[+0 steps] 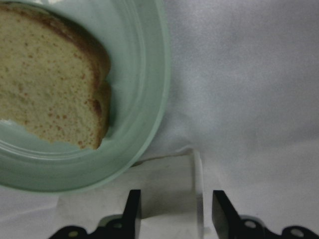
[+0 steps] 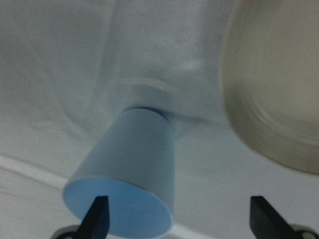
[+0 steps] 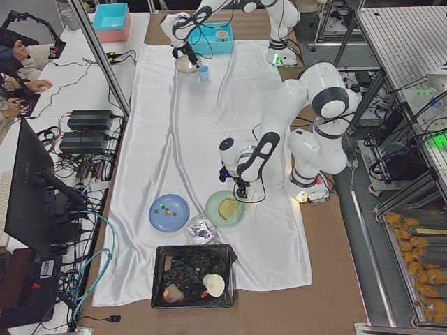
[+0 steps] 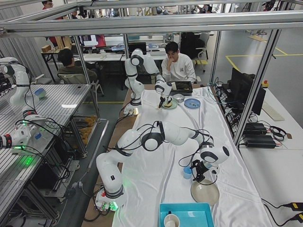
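A green plate (image 3: 213,209) holds a slice of bread (image 1: 50,79); a white paper piece (image 1: 164,179) lies partly under or beside its rim. My left gripper is open above the paper, nothing visible between its fingertips except the paper beneath. At the far end, my right gripper is open above an upright light blue cup (image 2: 134,159), beside a beige plate (image 2: 269,89).
A blue plate (image 3: 169,222) with small pieces, a crumpled foil item (image 3: 201,230) and a black bin (image 3: 160,279) sit near the left arm. A cyan tray (image 4: 194,213) with a mug stands at the other end. The cloth's middle is clear.
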